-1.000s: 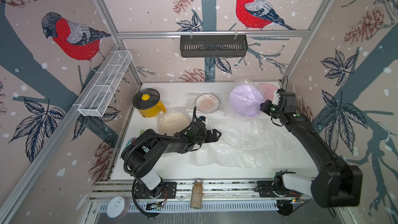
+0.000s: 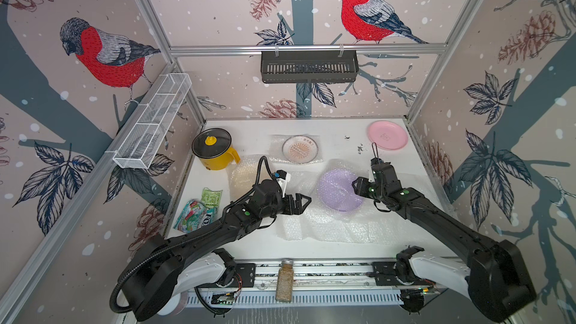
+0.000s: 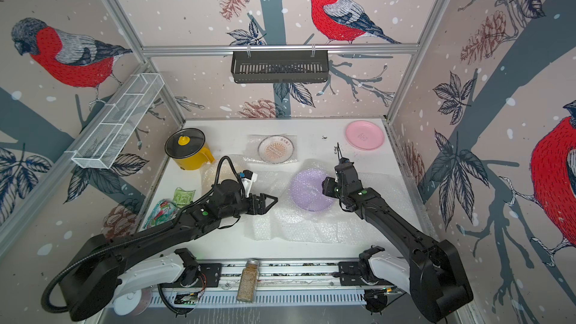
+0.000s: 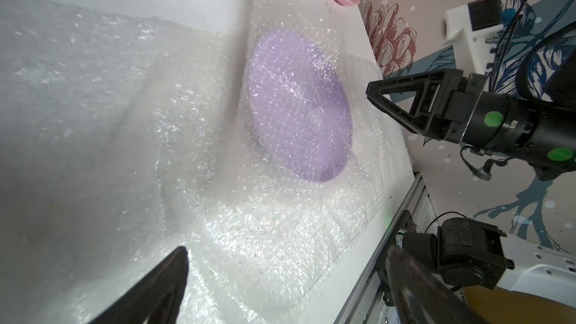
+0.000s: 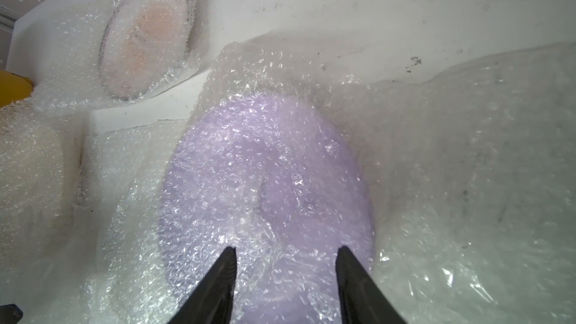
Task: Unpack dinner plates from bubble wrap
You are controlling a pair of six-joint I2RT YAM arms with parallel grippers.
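A lilac plate (image 2: 336, 187) under a layer of bubble wrap (image 4: 288, 222) lies right of the table's middle. My right gripper is open over its near part, with nothing held. My left gripper is open over flat bubble wrap, left of the lilac plate. A small patterned plate (image 5: 147, 36) lies in wrap at the back. A cream plate (image 2: 246, 174) in wrap sits partly behind my left arm. A pink plate (image 3: 364, 135) lies bare at the back right.
A yellow pot (image 2: 213, 153) stands at the back left, with packets (image 2: 192, 216) in front of it. A wire shelf (image 2: 150, 120) is on the left wall, a dark basket (image 2: 309, 75) on the back. White table shows around the back right.
The lilac plate in its wrap has come down and toward the front-left. My right arm has moved toward the front-left; my left arm has risen and shifted toward the front-left too.
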